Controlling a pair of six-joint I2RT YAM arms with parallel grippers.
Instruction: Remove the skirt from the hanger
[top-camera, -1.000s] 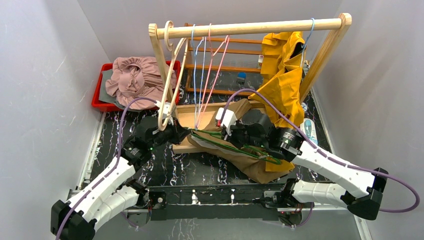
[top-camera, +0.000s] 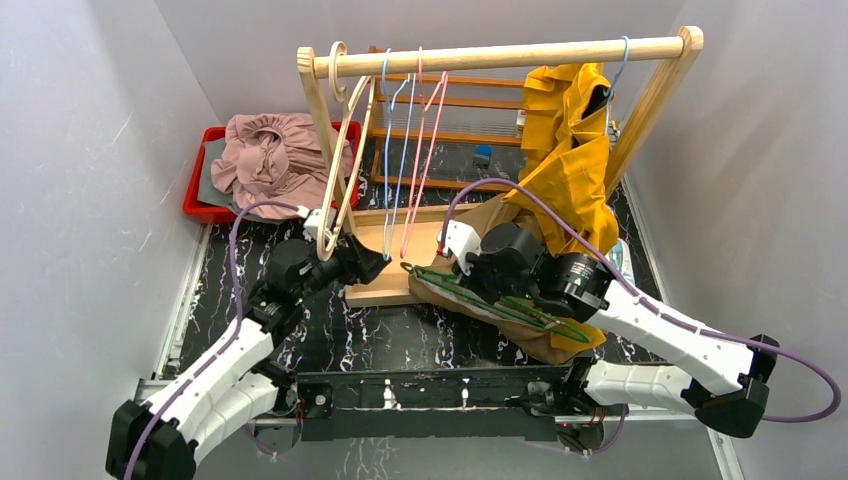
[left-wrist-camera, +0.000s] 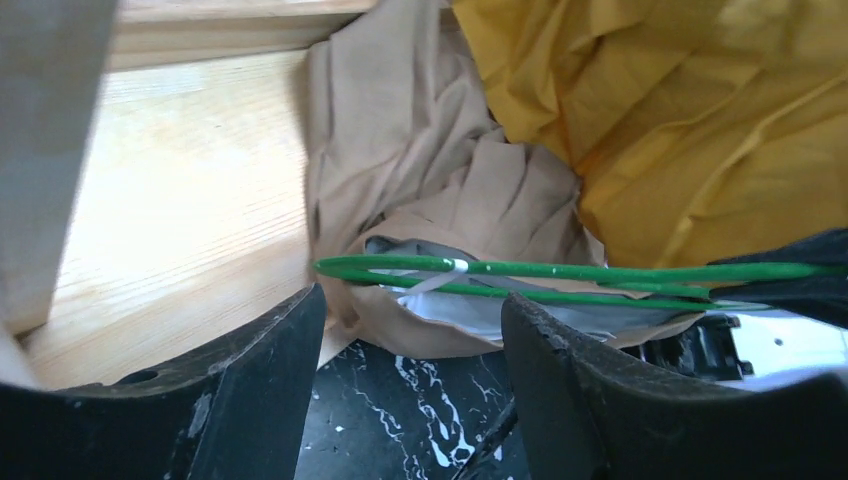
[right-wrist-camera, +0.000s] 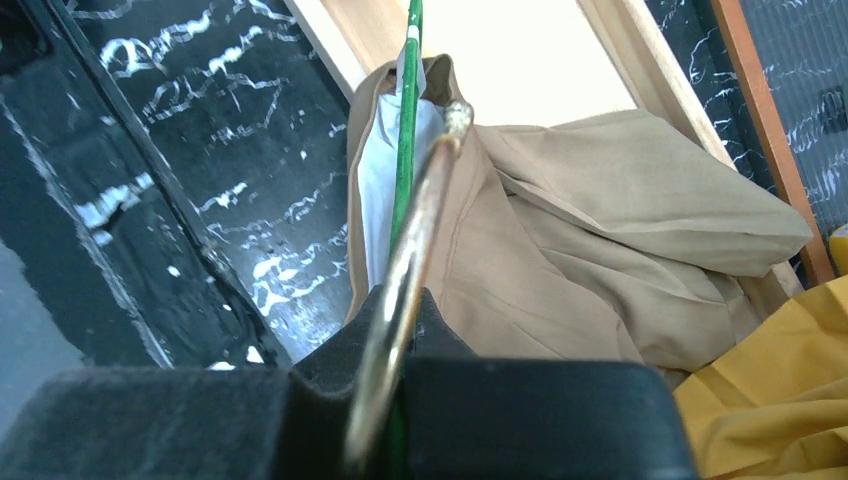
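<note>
A tan skirt (top-camera: 535, 345) with a pale lining hangs over the front of the wooden box, around a green hanger (top-camera: 550, 322). In the right wrist view my right gripper is shut on the green hanger, the skirt (right-wrist-camera: 540, 280) spread beneath it. My left gripper is open just short of the hanger's loop end (left-wrist-camera: 345, 265), with nothing between its fingers.
A rail (top-camera: 500, 55) carries empty hangers and a yellow garment (top-camera: 560, 140) at the right. A red basket (top-camera: 197, 190) with pink clothing stands back left. The box's left floor (left-wrist-camera: 170, 180) is bare.
My right arm went right with the hanger. The left arm edged to the right.
</note>
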